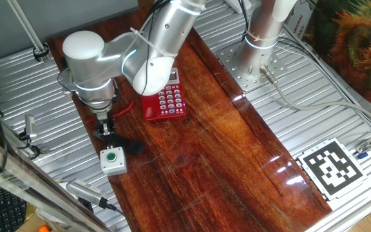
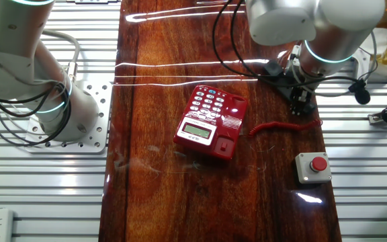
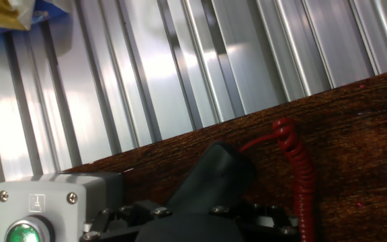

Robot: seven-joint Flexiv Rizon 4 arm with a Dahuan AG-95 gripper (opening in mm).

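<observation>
My gripper (image 1: 110,135) points down over a black handset (image 1: 131,145) at the table's edge. In the wrist view the handset (image 3: 213,176) runs under the gripper's body, a coiled red cord (image 3: 301,171) leaving its end. The gripper's linkages show on both sides along the bottom, but the fingertips are hidden, so whether they touch the handset cannot be seen. The red desk phone (image 2: 210,122) lies flat with its keypad and display up, its cradle empty. Right beside the gripper is a grey box with a green button (image 1: 112,156).
A second grey box with a red button (image 2: 312,167) stands on the same table edge, on the gripper's other side. The wooden table (image 1: 211,161) is mostly clear. A printed marker board (image 1: 332,169) lies at the far corner.
</observation>
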